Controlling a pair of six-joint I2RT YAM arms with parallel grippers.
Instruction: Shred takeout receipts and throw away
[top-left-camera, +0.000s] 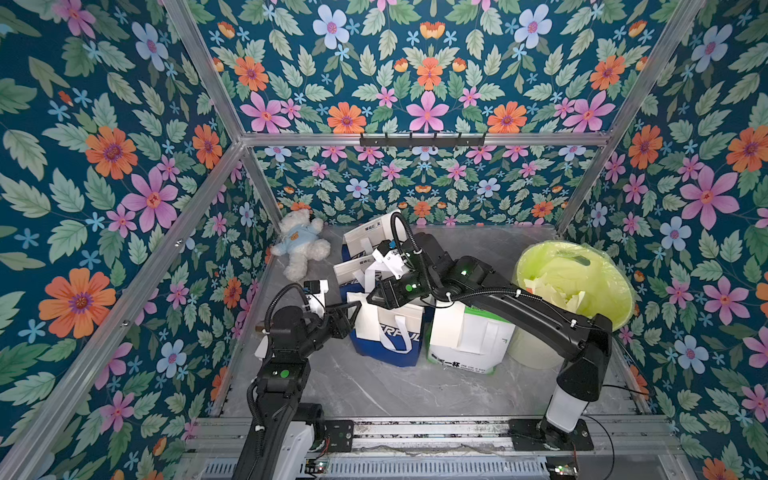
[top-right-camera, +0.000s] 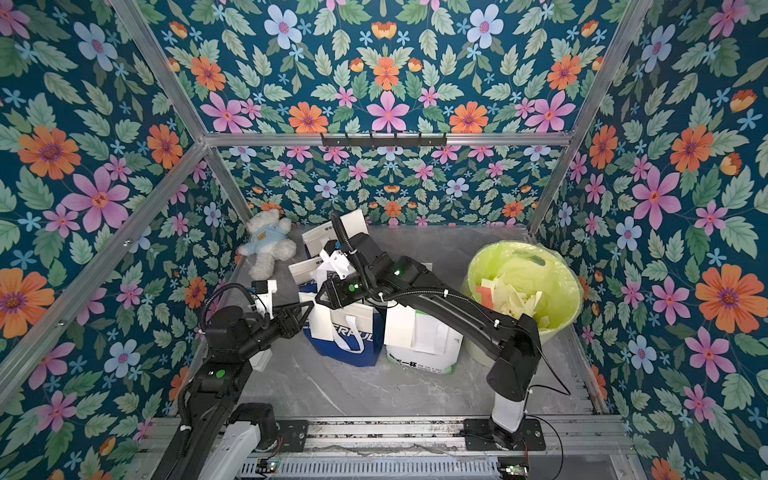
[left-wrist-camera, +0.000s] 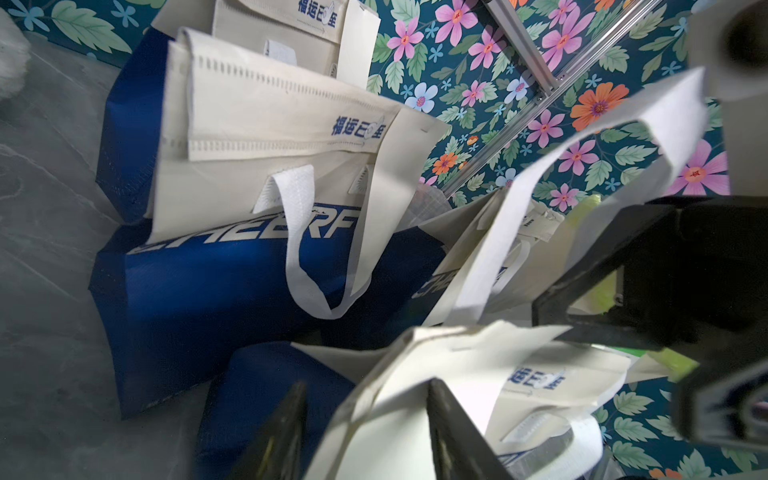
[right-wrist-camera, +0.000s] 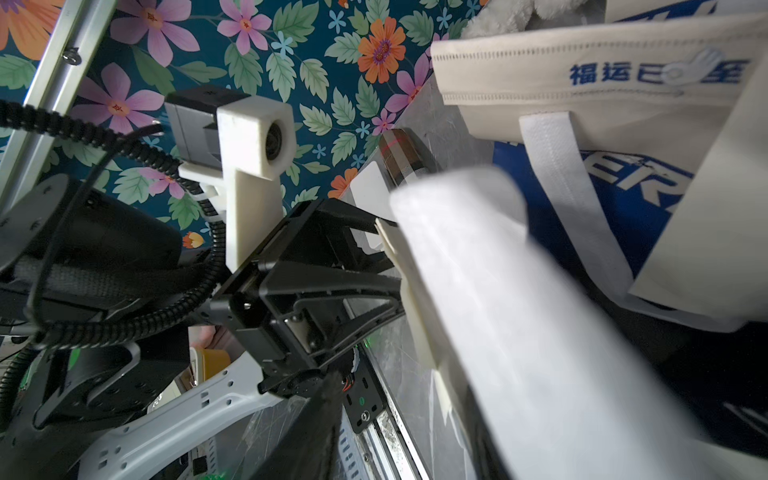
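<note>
On the front blue bag (top-left-camera: 384, 348), a pale paper sheet (top-left-camera: 367, 320) lies against the cream upper part. My left gripper is shut on the cream upper side edge of this bag; whether the sheet is also pinched cannot be told. Seen from the right wrist, its fingers (right-wrist-camera: 364, 280) meet that edge. Above the same bag my right gripper is open, facing the left one. A white handle (right-wrist-camera: 512, 336) stands up blurred close to its fingers. A white-and-green bag (top-left-camera: 472, 344) beside it also bears a pale sheet (top-left-camera: 447, 326).
At the right stands a bin (top-left-camera: 616, 288) with a yellow-green liner and torn paper (top-left-camera: 564, 289) inside. Three more cream-and-blue bags stand behind. A plush toy (top-left-camera: 301, 244) sits back left. The front floor is clear.
</note>
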